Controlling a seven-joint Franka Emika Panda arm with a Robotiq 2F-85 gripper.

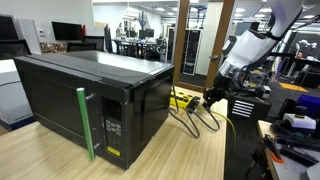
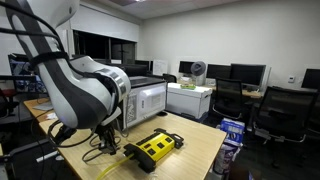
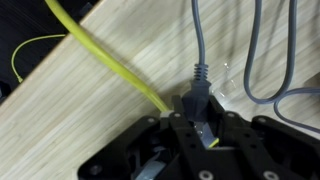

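Observation:
A grey plug (image 3: pixel 200 95) on a grey cable sits at the fingertips of my gripper in the wrist view, and the fingers are shut on it. Its cable runs up and away across the frame. In exterior view 1 my gripper (image 1: pixel 210 100) hangs low over the table, right of the microwave; the plug is too small to make out there. A yellow power strip (image 2: pixel 163 146) with black ends lies on the table beside my arm in exterior view 2. The wrist view hides most of what lies beneath the gripper.
A black microwave (image 1: pixel 100 105) with a green handle fills the left of the table. Loose grey cable (image 3: pixel 272 75) curves over the wood next to the plug. A yellow cord (image 3: pixel 105 55) crosses toward the gripper. The front of the table (image 1: pixel 190 155) is clear.

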